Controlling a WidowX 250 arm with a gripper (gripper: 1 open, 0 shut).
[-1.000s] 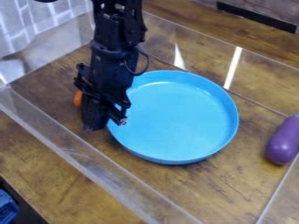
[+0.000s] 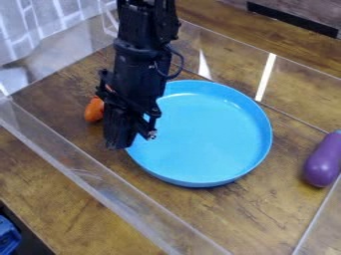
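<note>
The black robot gripper (image 2: pixel 131 127) hangs over the left rim of a blue plate (image 2: pixel 206 139), shut, with nothing visible between its fingers. Just left of it an orange object (image 2: pixel 95 108), partly hidden by the arm, lies on the wooden surface.
A purple eggplant-like object (image 2: pixel 322 159) lies at the right of the plate. Clear plastic walls run along the left and right of the wooden surface (image 2: pixel 160 219). A blue object (image 2: pixel 6 237) sits at the lower left corner, outside the wall.
The gripper has risen slightly and shifted a little to the right, showing more of the orange object. The plate and eggplant have not visibly moved.
</note>
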